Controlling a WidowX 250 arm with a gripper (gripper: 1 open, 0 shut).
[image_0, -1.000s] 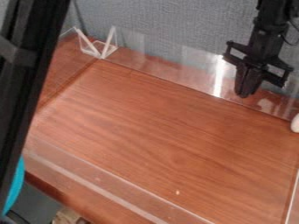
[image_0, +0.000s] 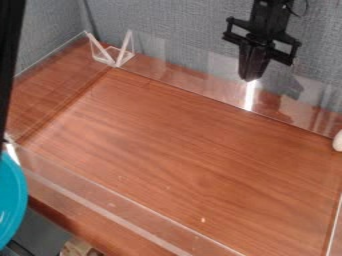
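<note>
The black gripper (image_0: 251, 70) hangs at the upper right of the camera view, over the back edge of the wooden tray floor (image_0: 181, 160), in front of the grey padded wall. Its fingers point down and look shut, with nothing visible between them. The wooden floor below it is bare apart from small specks.
A clear low wall rings the wooden floor. A white bracket (image_0: 110, 52) stands at the back left corner. A turquoise round object (image_0: 7, 200) sits at the left edge, and a small white object (image_0: 337, 141) at the right edge. The middle is free.
The gripper has moved left and upward along the back wall. The dark shape along the left edge has narrowed to a strip, showing more of the turquoise object.
</note>
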